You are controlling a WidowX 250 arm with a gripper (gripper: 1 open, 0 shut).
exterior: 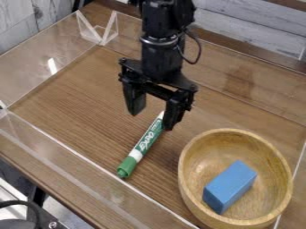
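Observation:
My black gripper [156, 109] hangs over the middle of the wooden table, open, its two fingers spread to either side above a green-and-white marker [140, 148]. The marker lies diagonally, green end toward the bottom left. At the bottom right a tan oval bowl [198, 165] holds a blue block [230, 186].
A clear plastic piece [102, 31] is at the upper left near the table's edge. The left and upper right of the table are otherwise clear. A black cable [24, 207] shows at the bottom left corner.

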